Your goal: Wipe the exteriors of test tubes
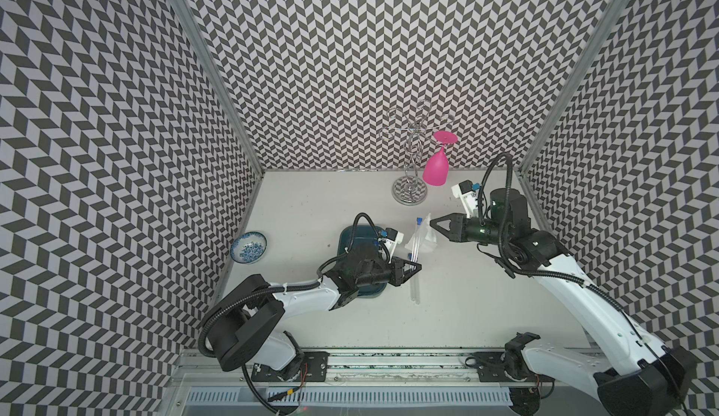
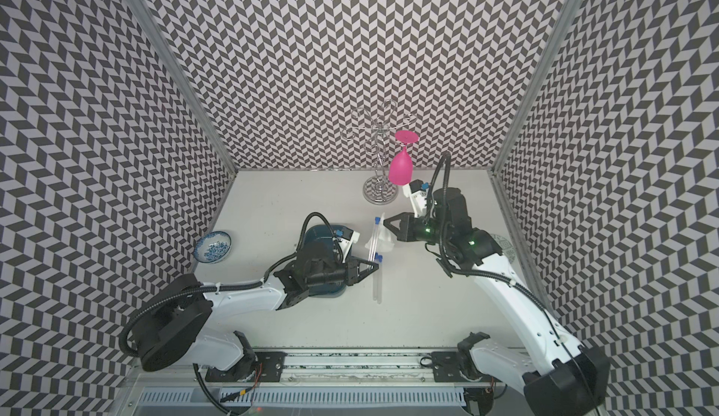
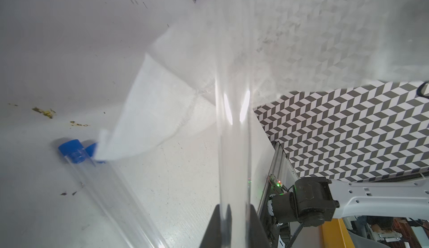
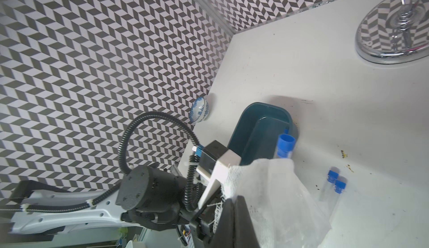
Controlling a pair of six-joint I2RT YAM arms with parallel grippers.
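A clear test tube [image 3: 234, 158] with a blue cap [image 4: 286, 141] stands out from my left gripper [image 1: 418, 265], which is shut on its lower part. My right gripper is shut, and a thin white wipe [image 4: 288, 203] hangs from its fingers. In the left wrist view the wipe [image 3: 156, 109] overlaps the upper part of the tube; whether they touch, I cannot tell. Two more blue-capped tubes [image 1: 415, 288] lie side by side on the table, below the held one, partly hidden by the left fingers in the top views.
A dark teal tray [image 4: 250, 134] sits under the left arm. At the back a chrome rack [image 1: 409, 190] carries a pink glass [image 1: 436, 169]. Far left stands a blue-patterned bowl [image 1: 248, 247]. The front of the table is clear.
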